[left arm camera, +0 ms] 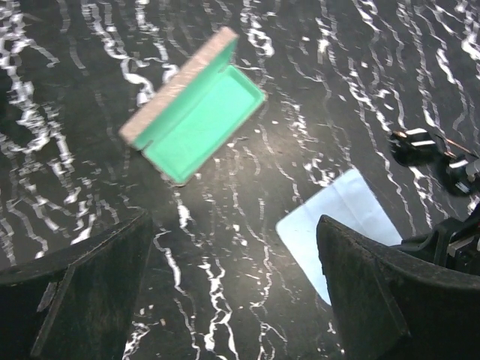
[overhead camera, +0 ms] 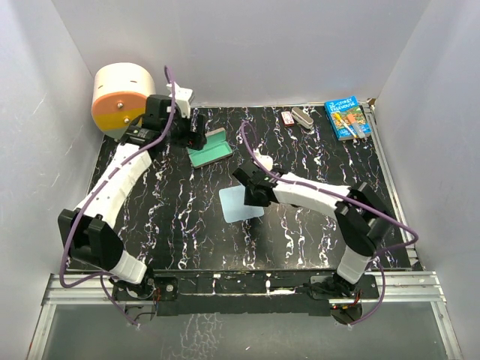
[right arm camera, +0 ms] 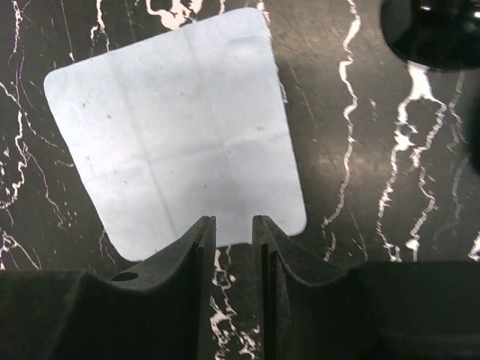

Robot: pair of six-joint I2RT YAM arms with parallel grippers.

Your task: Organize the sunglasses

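Observation:
A pale blue cloth [right arm camera: 180, 142] lies flat on the marbled table. Off its far right corner are dark, glossy lenses with a thin temple, seemingly the sunglasses; in the top view my right arm hides them, and only a dark lens [right arm camera: 427, 34] enters the right wrist view. Over the cloth's near right part stands my right gripper [overhead camera: 256, 201], open by a narrow gap, nothing between its fingertips. The green-lined case [overhead camera: 212, 151] lies open and empty. My left gripper [overhead camera: 199, 136], wide open and empty, hovers left of it.
A round drawer box [overhead camera: 124, 97] stands at the back left. At the back are a small red box [overhead camera: 287, 118], a grey oblong case [overhead camera: 302, 118] and a blue book [overhead camera: 347, 118]. Bare table [overhead camera: 161, 225] lies at the front left.

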